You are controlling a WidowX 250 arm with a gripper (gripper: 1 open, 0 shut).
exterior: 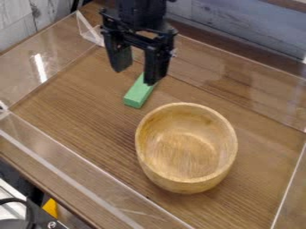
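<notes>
My gripper [138,61], dark and open, hangs over the upper middle of the wooden table [72,98]. A green block [141,89] lies on the wood just below it. A round tan bowl [185,148] sits empty in the lower right middle, clear of the gripper.
The table has bare wood to the left of the block and to the right of the bowl. Dark cables or parts show at the lower left corner, with a small yellow item [49,207].
</notes>
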